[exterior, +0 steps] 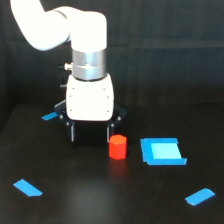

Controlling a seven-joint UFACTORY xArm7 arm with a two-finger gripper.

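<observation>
A white robot arm comes down from the top left, ending in a gripper [92, 128] with dark fingers pointing down. The fingers are dark against the dark background, so their state is hard to see. A red block [117, 148] stands on the black table just right of and in front of the gripper. Right of the block lies a square marked in blue tape [148, 152] with a pale light blue middle, nothing on it.
Short strips of blue tape lie at the front left [27, 187], front right [200, 196] and back left [50, 115]. The rest of the dark table [110, 200] is clear.
</observation>
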